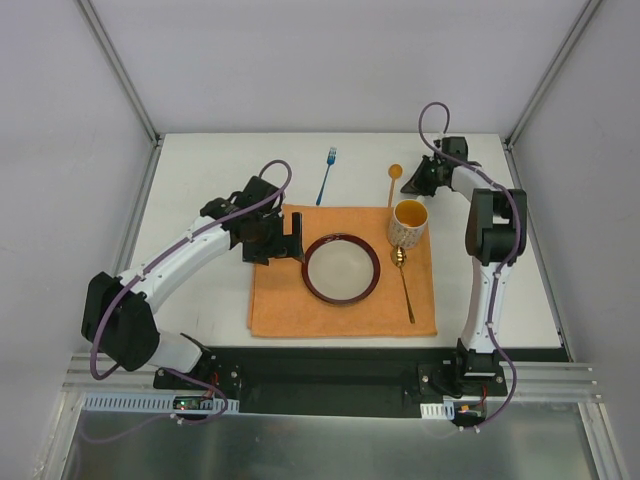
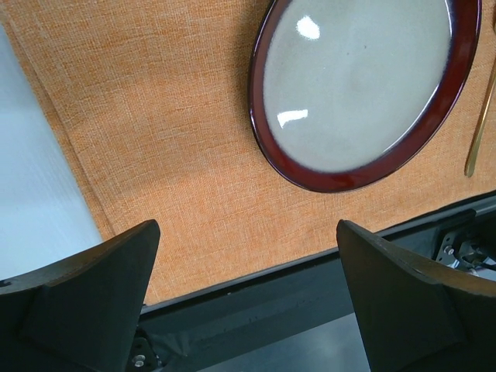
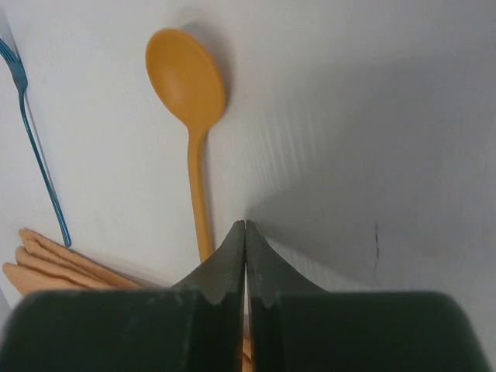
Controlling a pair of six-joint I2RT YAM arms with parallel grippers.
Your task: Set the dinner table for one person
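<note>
An orange spoon [image 3: 186,81] lies on the white table, its handle end by the orange placemat [image 1: 275,320]. My right gripper is shut with nothing between its fingers; the spoon is outside them, to their left in the right wrist view. A blue fork [image 1: 326,175] lies behind the placemat. On the mat are the plate [image 1: 340,268] with a dark red rim, a patterned mug [image 1: 405,233] and a gold spoon [image 1: 404,284]. My left gripper stands open and empty over the mat, left of the plate.
The mug stands between the orange spoon and the gold spoon. White table surface [image 1: 210,170] is bare at the back left and along the right side. A dark rail [image 1: 320,360] borders the front edge.
</note>
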